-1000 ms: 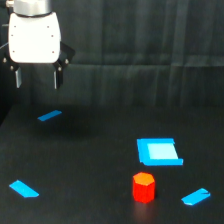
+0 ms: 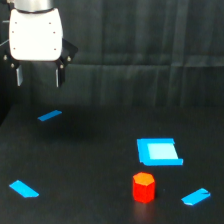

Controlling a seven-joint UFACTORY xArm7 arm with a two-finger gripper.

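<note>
My gripper (image 2: 39,78) hangs at the upper left, high above the dark table, its white body cut off by the top edge. Its two dark fingers stand wide apart, with nothing visible between them. On the table, far off to the lower right of the gripper, stands a red hexagonal block (image 2: 144,187). Behind that block lies a blue square frame (image 2: 143,151) with a pale, bright middle.
Flat blue strips lie at the far left (image 2: 49,116), the near left (image 2: 23,189) and the near right (image 2: 196,197). Between them the black table (image 2: 85,165) is bare. A dark curtain (image 2: 140,60) closes off the back.
My gripper sits very slightly farther right than before, if it has moved at all. The block, frame and strips have not moved.
</note>
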